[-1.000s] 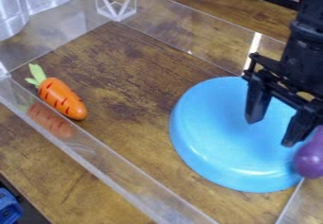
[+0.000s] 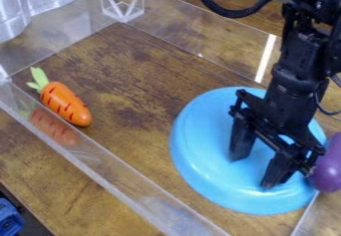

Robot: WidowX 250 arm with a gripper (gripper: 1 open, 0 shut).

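The black gripper [image 2: 266, 145] reaches down from the upper right into a blue plate or bowl [image 2: 206, 150], its fingers low over or on the blue surface. Whether it is open or shut is unclear. A purple round object [image 2: 322, 170] sits at the right rim, partly cut off by the frame.
An orange toy carrot [image 2: 64, 103] lies on the wooden surface at left. Clear plastic walls border the area. A blue object [image 2: 7, 220] is at the bottom left corner. The middle left of the wood is clear.
The gripper has moved down and toward the camera, deeper into the blue dish, which appears shifted slightly left.
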